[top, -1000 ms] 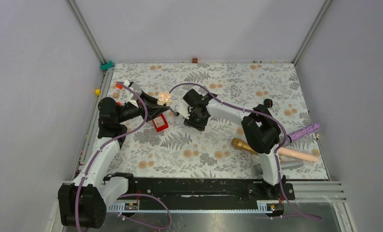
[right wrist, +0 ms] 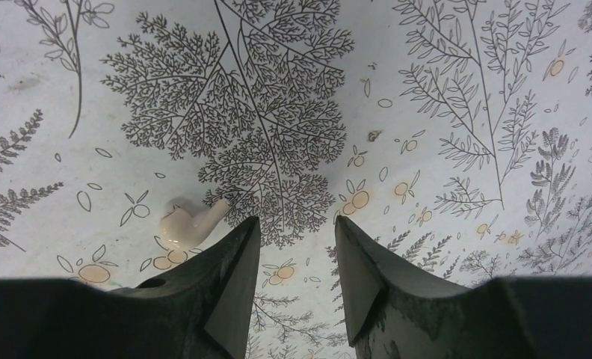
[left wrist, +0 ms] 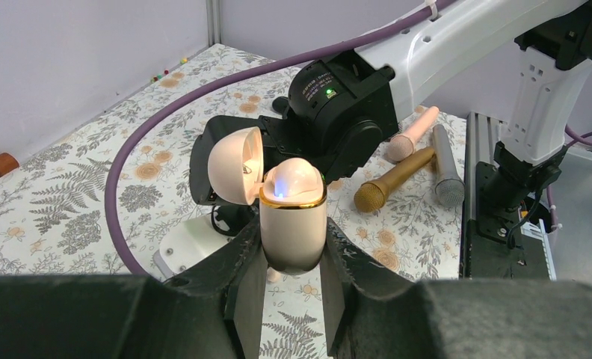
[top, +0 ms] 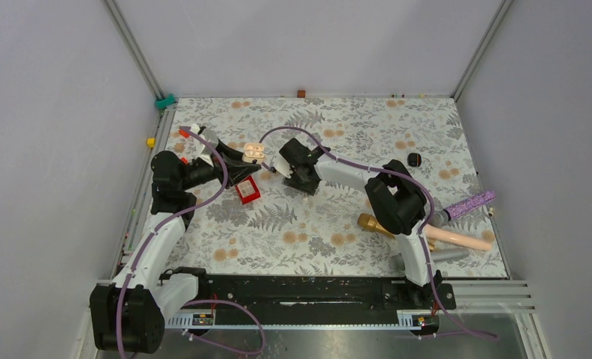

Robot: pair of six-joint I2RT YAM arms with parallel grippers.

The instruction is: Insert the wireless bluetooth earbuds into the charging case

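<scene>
The cream charging case (top: pixel 253 152) (left wrist: pixel 291 232) is held up, lid open, with my left gripper (top: pixel 252 161) shut on it; a small blue light glows inside. A white earbud (right wrist: pixel 181 226) lies on the patterned cloth in the right wrist view, left of my right gripper, which is open with nothing between its fingers, pointing down. In the top view the right arm's wrist hangs over the middle of the table, right of the case.
A red box (top: pixel 248 197) lies below the case. Toy microphones (top: pixel 371 223) and a purple one (top: pixel 469 206) lie at the right. A small dark object (top: pixel 414 159) sits at the back right. The back of the cloth is mostly clear.
The right arm has shifted slightly, its elbow moving left and its gripper edging upward in the top view. The left arm and the case look unchanged.
</scene>
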